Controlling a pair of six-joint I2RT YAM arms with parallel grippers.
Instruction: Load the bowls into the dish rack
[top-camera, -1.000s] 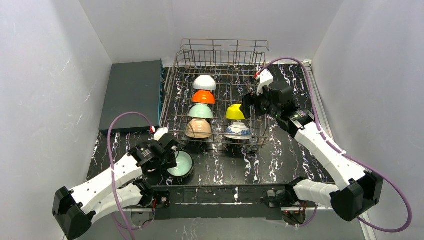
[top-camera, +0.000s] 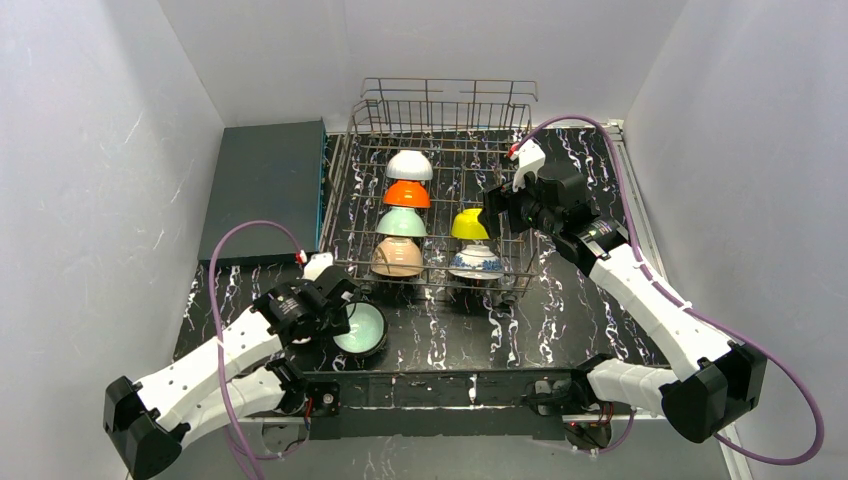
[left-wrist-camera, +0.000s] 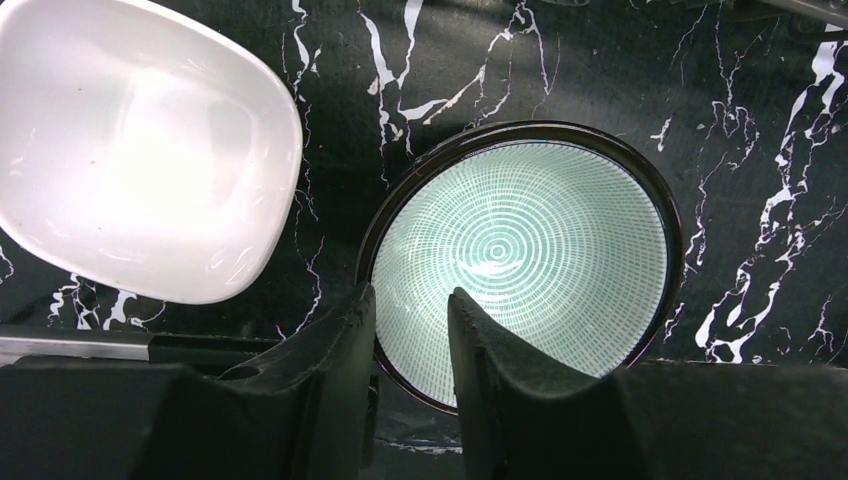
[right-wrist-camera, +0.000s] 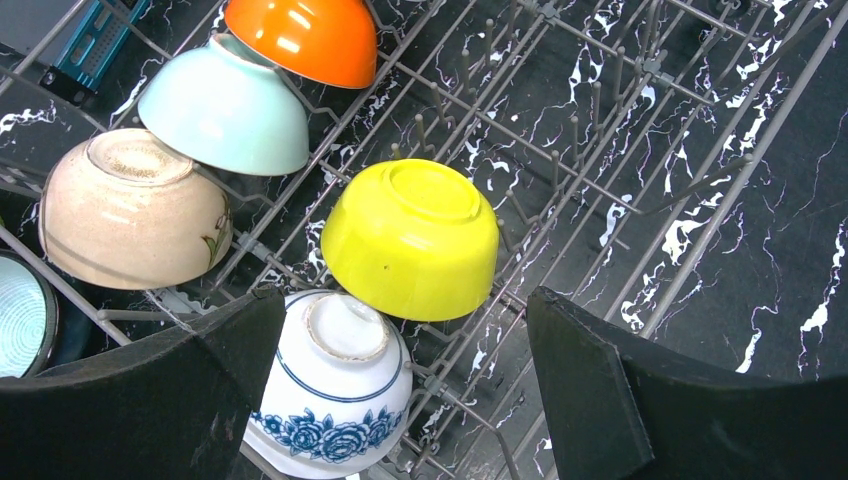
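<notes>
My left gripper hangs over the near rim of a pale celadon bowl with dark edge (left-wrist-camera: 530, 260) on the counter, fingers part open. A white squarish bowl (left-wrist-camera: 140, 150) lies left of it. In the dish rack (top-camera: 450, 130), upturned bowls stand in two columns: white (top-camera: 409, 160), orange (right-wrist-camera: 300, 35), mint (right-wrist-camera: 220, 110), beige (right-wrist-camera: 130, 220); yellow (right-wrist-camera: 410, 240), blue-floral (right-wrist-camera: 340, 400). My right gripper is open above the yellow and floral bowls, nothing between its fingers.
A dark grey box (top-camera: 260, 185) stands left of the rack. Counter (top-camera: 540, 330) is clear at the front right. Pale walls enclose the sides and back.
My left arm has shifted very slightly near the celadon bowl. The right arm and the bowls in the rack have not moved.
</notes>
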